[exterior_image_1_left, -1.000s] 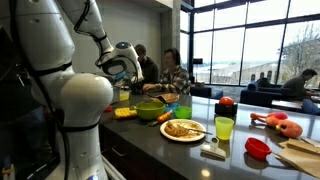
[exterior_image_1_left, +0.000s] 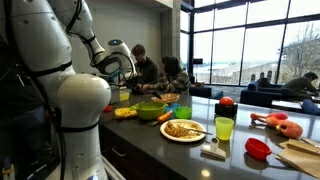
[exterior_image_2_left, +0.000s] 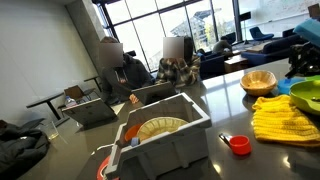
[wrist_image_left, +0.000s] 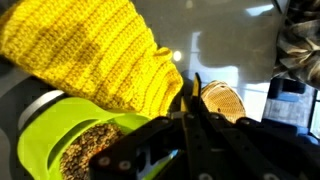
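Note:
In the wrist view my gripper appears shut around something slim and dark, too dark to make out against the black fingers. It hangs above the table, between a yellow knitted cloth (wrist_image_left: 105, 50) and a wicker basket (wrist_image_left: 222, 100). A green bowl (wrist_image_left: 42, 145) of small brown pieces lies beside the cloth. Exterior view 2 shows the yellow cloth (exterior_image_2_left: 283, 122) in front of the wicker basket (exterior_image_2_left: 258, 80), with the green bowl (exterior_image_2_left: 308, 94) at the right edge.
A grey bin (exterior_image_2_left: 165, 145) with a basket inside stands left of a red cup (exterior_image_2_left: 240, 145). Along the counter are a plate of food (exterior_image_1_left: 183, 131), a yellow-green cup (exterior_image_1_left: 224, 128) and a red bowl (exterior_image_1_left: 258, 148). Two people sit beyond the table.
The arm has shifted slightly toward the left in exterior view 1. The seated person on the right has leaned lower. The objects on the counter look unmoved.

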